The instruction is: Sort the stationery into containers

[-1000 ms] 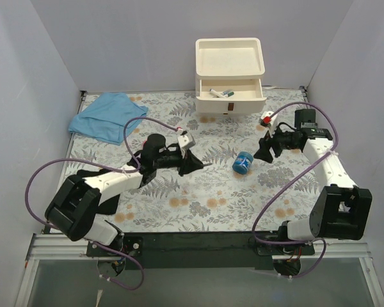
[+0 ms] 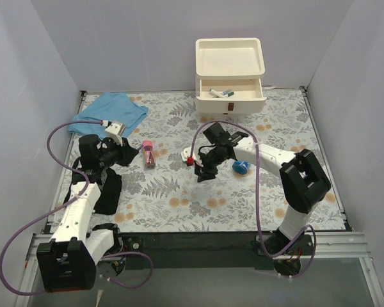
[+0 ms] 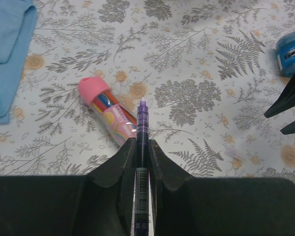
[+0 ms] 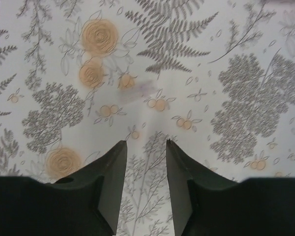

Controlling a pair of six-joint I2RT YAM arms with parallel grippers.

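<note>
My left gripper is shut on a dark, slim pen (image 3: 142, 120), held upright in the left wrist view's middle. Below it on the table lies a pencil pouch with a pink cap (image 3: 103, 103), also seen left of centre from above (image 2: 148, 155). My right gripper hangs part open over bare patterned cloth, nothing between its fingers. A blue cylindrical container (image 2: 241, 167) lies right of it, partly hidden by the arm. A white box (image 2: 230, 102) at the back has its drawer out, holding several small items (image 2: 219, 93).
A blue cloth (image 2: 99, 109) lies at the back left, a black item (image 2: 110, 198) at the front left. The front middle of the table is clear.
Both arms have swung left: my left gripper with the pen from the middle to over the pouch's side, my right gripper from just right of the blue container to the table's middle.
</note>
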